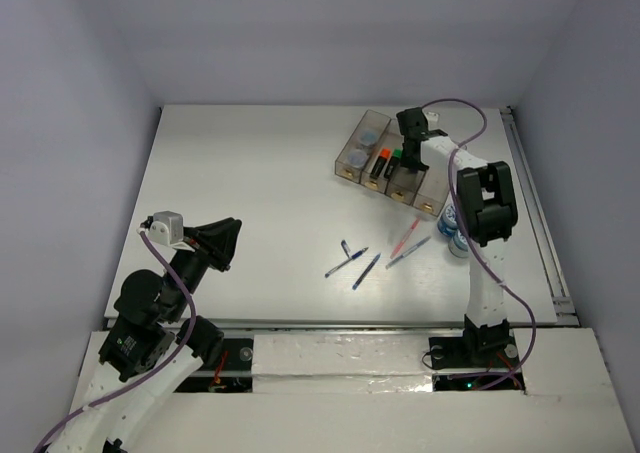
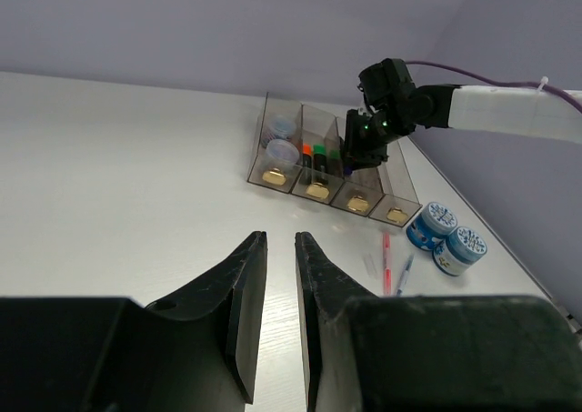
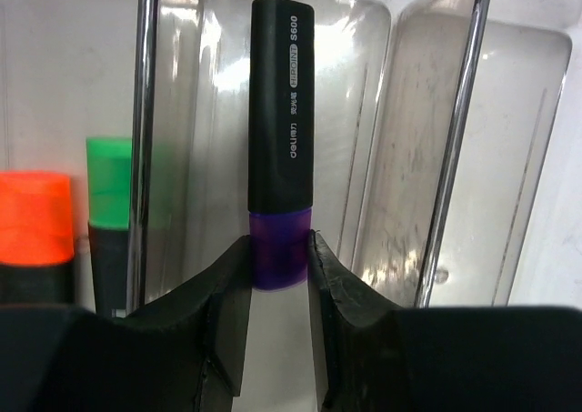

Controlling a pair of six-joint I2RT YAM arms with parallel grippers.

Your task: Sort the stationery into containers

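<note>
A black highlighter with a purple end point(image 3: 281, 112) points away from my right gripper in the right wrist view. The two fingertips stand right at the sides of its purple end; whether they press on it or have a slight gap cannot be told. It is within a clear-walled compartment of the divided organizer point(image 1: 385, 190). In the same view, an orange highlighter point(image 3: 35, 221) and a green one point(image 3: 109, 185) occupy the compartment to the left. My left gripper is partly open and empty, far from the organizer at the table's lower left.
Several pens lie in front of the organizer, among them a red pen point(image 1: 405, 236) and a dark blue pen point(image 1: 366, 272). Two blue-and-white jars point(image 2: 459, 250) stand right of them. Round items point(image 1: 357, 158) fill the leftmost compartment. The table's left half is bare.
</note>
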